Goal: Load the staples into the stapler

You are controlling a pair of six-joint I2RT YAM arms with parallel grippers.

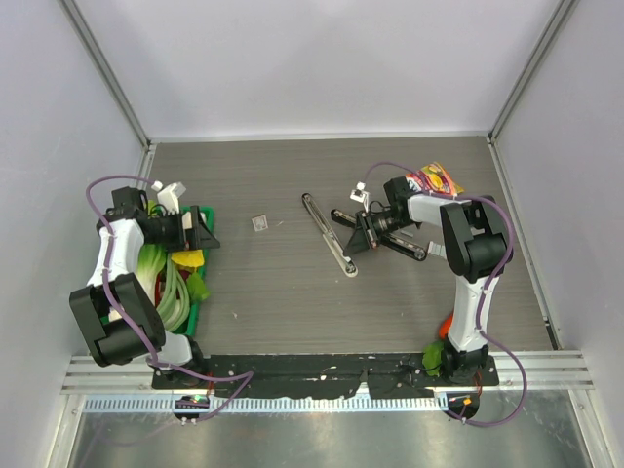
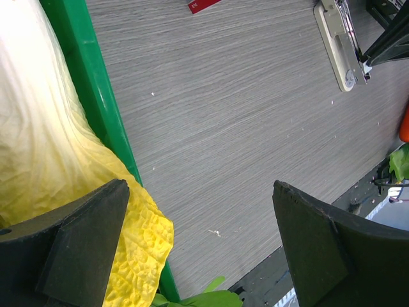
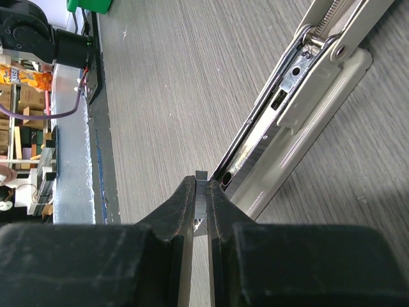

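The opened stapler [image 1: 330, 236] lies slanted on the table right of centre, its metal staple channel [image 3: 254, 137] exposed in the right wrist view. Between the fingertips of my right gripper, which is shut, stands a small grey staple strip [image 3: 200, 203]. These fingertips are right at the stapler's front end, beside the channel's tip; whether the strip touches it, I cannot tell. Far to the left, my left gripper [image 1: 209, 234] is open over the green basket's edge, with nothing held between its wide-set fingers [image 2: 332, 243].
The green basket [image 2: 105, 102] of vegetables fills the left side. A long dark object [image 1: 405, 247] lies beneath the right arm, with a colourful snack bag [image 1: 441, 179] behind. A small square box [image 1: 259, 222] sits left of the stapler. Bare table lies between basket and stapler.
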